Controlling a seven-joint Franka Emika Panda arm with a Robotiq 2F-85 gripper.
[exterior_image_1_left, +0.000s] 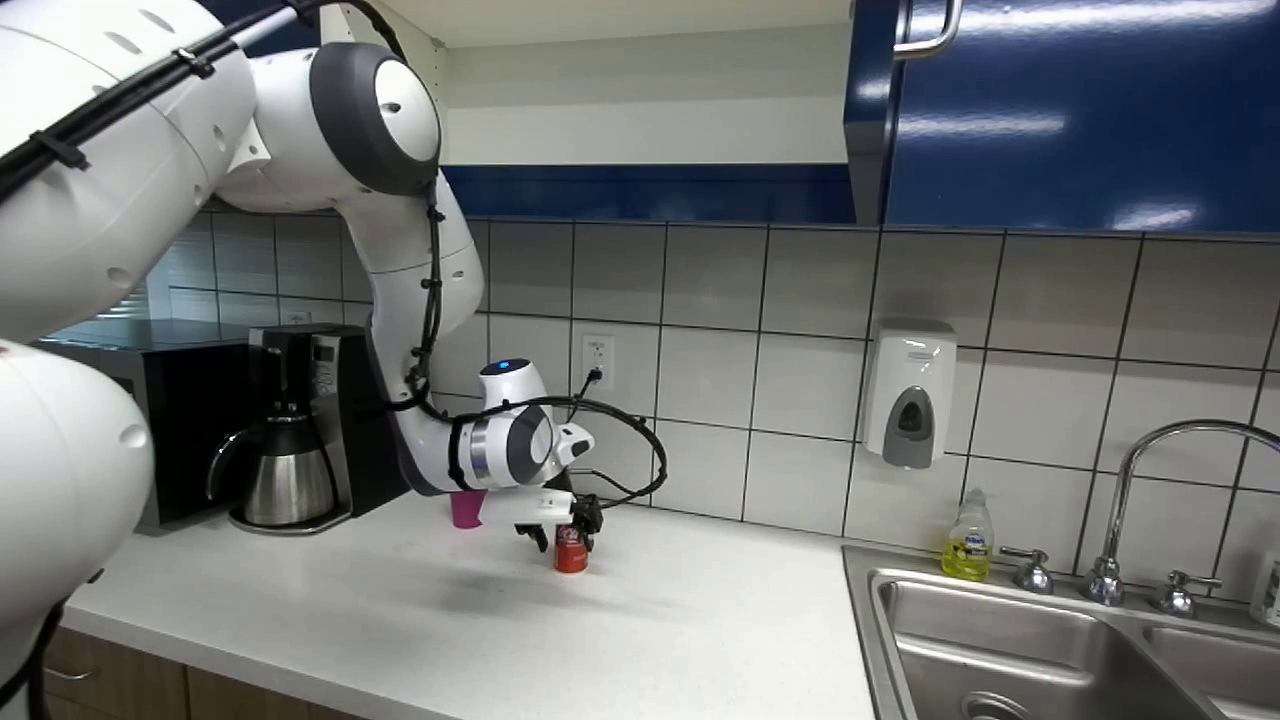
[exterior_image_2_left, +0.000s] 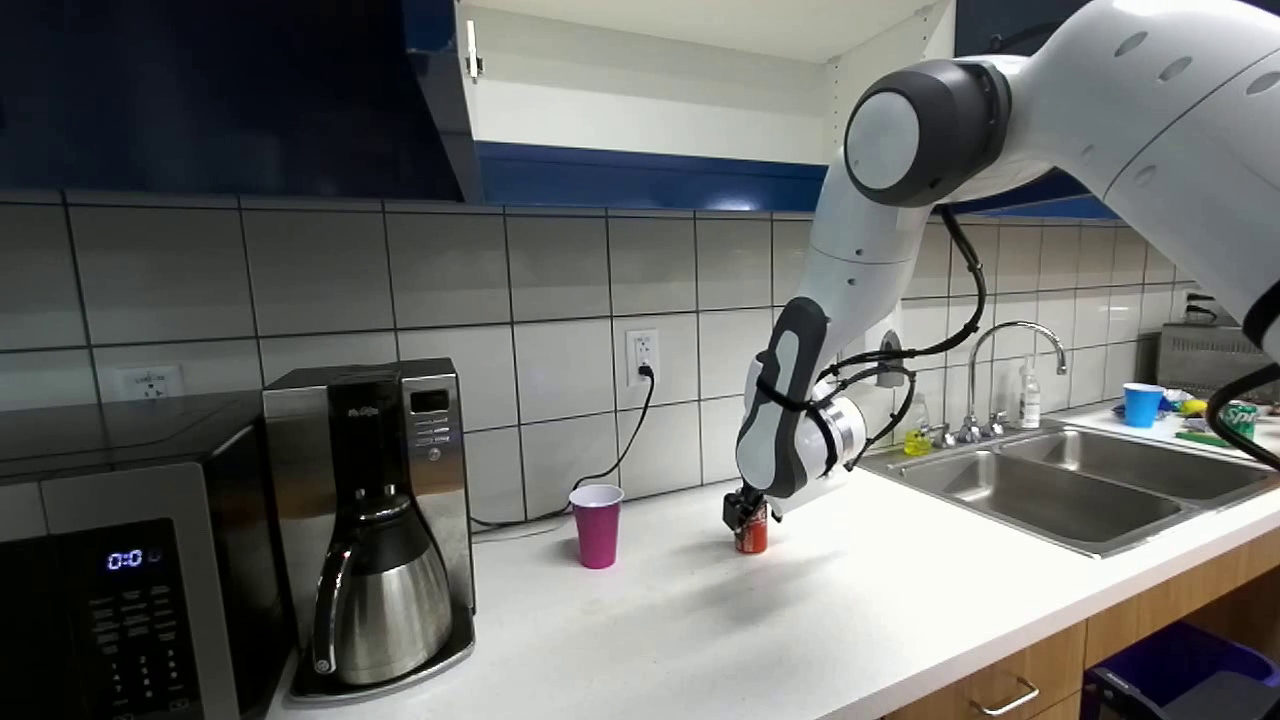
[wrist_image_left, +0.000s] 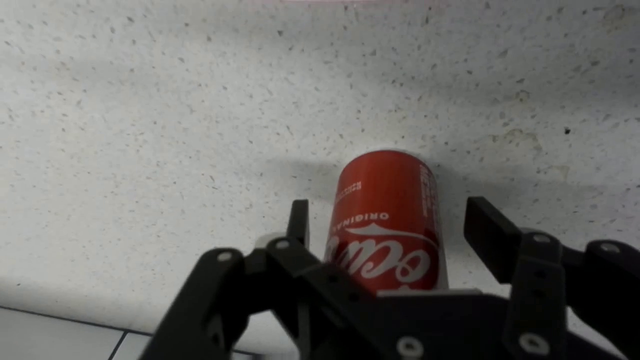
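Observation:
A red Coca-Cola can (wrist_image_left: 384, 204) stands upright on the white counter (exterior_image_1_left: 672, 612), also visible in exterior view 2 as a small red can (exterior_image_2_left: 751, 535). My gripper reaches around it from above, one finger on either side. Between the can and the left finger a strip of counter shows, and a gap also separates it from the right finger (wrist_image_left: 489, 231). The fingers are part open and do not grip the can. Its top end is hidden behind the gripper body in the wrist view.
Left of the can in exterior view 2 is a magenta cup (exterior_image_2_left: 596, 528), with a coffee maker (exterior_image_2_left: 384, 540) and a microwave (exterior_image_2_left: 132, 564) beyond. A sink (exterior_image_1_left: 1020, 636) lies to the right in exterior view 1. The counter in front of the can is clear.

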